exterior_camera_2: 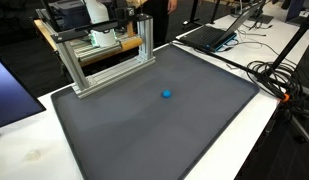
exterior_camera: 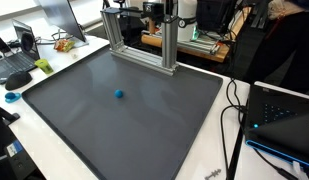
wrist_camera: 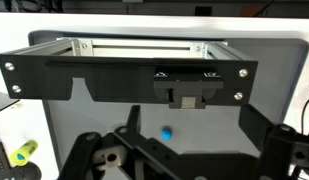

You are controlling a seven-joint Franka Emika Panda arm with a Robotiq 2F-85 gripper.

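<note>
A small blue object (exterior_camera: pixel 119 94) lies on the dark grey board (exterior_camera: pixel 99 130), and the other exterior view shows the same blue object (exterior_camera_2: pixel 166 93) right of the board's middle. In the wrist view, my gripper is open, its black fingers (wrist_camera: pixel 82 154) wide apart with nothing held between them. Between those fingers the blue object (wrist_camera: pixel 166 133) appears lower down on the board. A metal frame with a black crossbar (wrist_camera: pixel 104 82) spans the wrist view; a black block with a silver tab (wrist_camera: pixel 188 92) sits on the bar. I cannot make out the gripper clearly in the exterior views.
The metal frame (exterior_camera_2: pixel 114 73) stands at one edge of the board. A yellow-green item (wrist_camera: pixel 24 153) is off the board at lower left of the wrist view. Cables (exterior_camera_2: pixel 284 80) and a laptop (exterior_camera_2: pixel 209 37) lie beyond the board, which is mostly bare.
</note>
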